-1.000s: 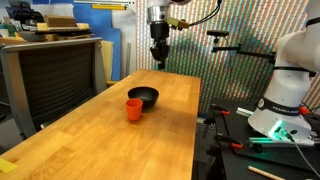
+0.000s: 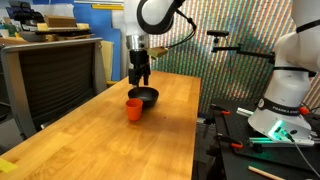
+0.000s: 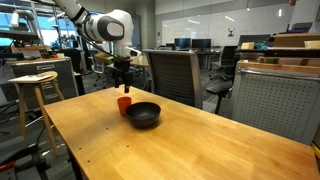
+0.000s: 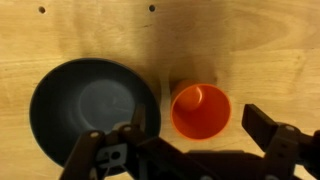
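Note:
An orange-red cup [image 2: 134, 109] stands upright on the wooden table, close beside a black bowl [image 2: 149, 96]. From above, in the wrist view, the cup [image 4: 201, 110] is right of the bowl [image 4: 92, 112], with a narrow gap between them. A paler patch shows inside the cup; I cannot tell what it is. My gripper [image 2: 139, 80] hangs above these two, its fingers open and nothing held. In the wrist view the dark fingers [image 4: 262, 125] spread to either side of the cup, which lies below them.
Bare wooden table [image 3: 220, 140] stretches away from the cup and bowl. A grey office chair [image 3: 175, 75] stands behind the table. A white device [image 2: 285, 110] with cables is at the right in the first exterior view.
Over the last second my arm has moved left and lower in the first exterior view, coming over the bowl and cup. Cup and bowl have stayed in place.

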